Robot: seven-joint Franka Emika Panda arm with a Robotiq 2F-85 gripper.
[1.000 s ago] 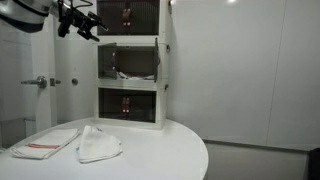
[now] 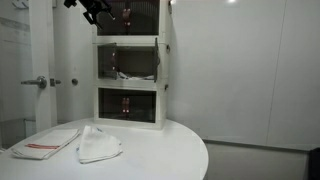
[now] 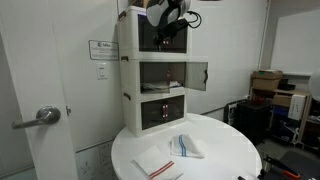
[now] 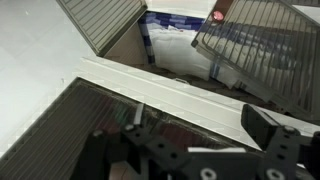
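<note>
High at the cabinet's upper compartment, my gripper (image 2: pixel 97 12) is open, also visible in exterior view 2 as a dark gripper (image 3: pixel 178 25). In the wrist view its dark fingers stand apart at the lower edge. A tall white cabinet (image 2: pixel 160 85) has three stacked compartments with dark panelled doors. The middle compartment (image 3: pixel 155 76) stands open, its door (image 3: pixel 197 75) swung out to the right. White cloth (image 4: pixel 178 52) and blue-and-white cloth (image 4: pixel 156 22) lie inside it. The upper doors (image 2: pixel 143 18) and lower doors (image 2: pixel 127 104) look shut.
On the round white table (image 2: pixel 165 150) lie two folded cloths: a red-striped one (image 2: pixel 45 145) and a white one (image 2: pixel 98 146). The table's right side is clear. A door with a handle (image 3: pixel 40 118) stands at the left, shelves (image 3: pixel 272 105) at the far right.
My gripper has risen and moved slightly to the right, toward the top of exterior view 1. The cabinet doors and the cloths on the table have stayed put.
</note>
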